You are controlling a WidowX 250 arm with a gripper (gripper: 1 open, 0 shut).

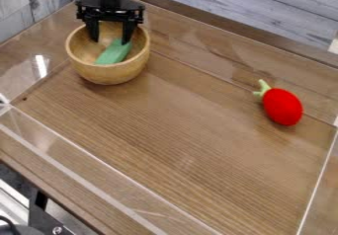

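Note:
A tan wooden bowl point(106, 69) sits at the upper left of the table, with a green elongated object point(115, 53) lying inside it. My black gripper point(111, 30) hangs at the bowl's far rim, over its inside; whether its fingers hold anything is unclear. A red vegetable point(282, 108) with a green stem, like a pepper or eggplant, lies on the right side of the table.
The wooden table point(169, 170) is clear in the middle and front. Pale boards border it at the back right and upper left.

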